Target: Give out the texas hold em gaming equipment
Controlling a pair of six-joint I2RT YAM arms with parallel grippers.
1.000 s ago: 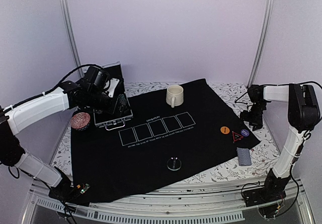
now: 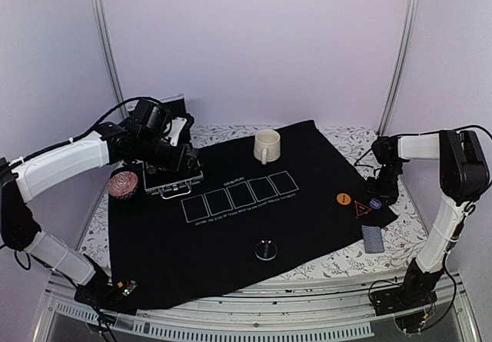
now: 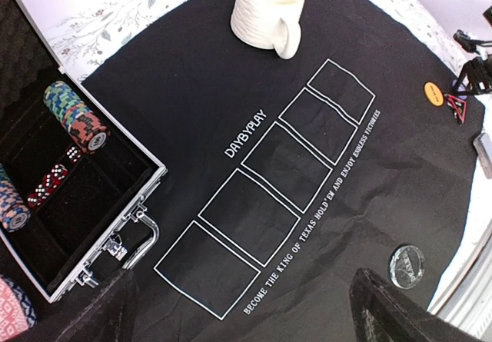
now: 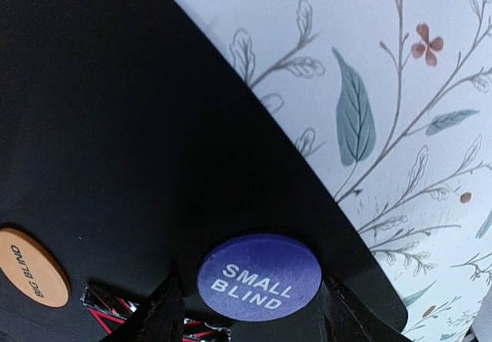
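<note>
The purple SMALL BLIND button point(image 4: 259, 277) lies near the mat's right corner, between the fingers of my right gripper point(image 2: 378, 196). These fingers point(image 4: 164, 311) stand apart on either side of the button, with a narrow gap showing at its left. Beside it are the orange BIG BLIND button point(image 2: 344, 199) and a red-edged black triangle point(image 2: 362, 210). A round black-and-clear disc point(image 2: 266, 250) rests at the mat's front. My left gripper is open and empty, above the mat by the open case point(image 3: 146, 174), which holds chip stacks point(image 3: 77, 117) and red dice point(image 3: 48, 186).
On the patterned cloth right of the mat lies a card deck point(image 2: 373, 240). A cream mug point(image 2: 267, 146) stands at the back of the black mat point(image 2: 207, 254). Left of the case sits a pink patterned bowl point(image 2: 123, 184). Much of the mat's middle is clear.
My right gripper has come forward and down from behind the purple button to around it. The left arm has hardly moved, and the objects on the mat lie as before.
</note>
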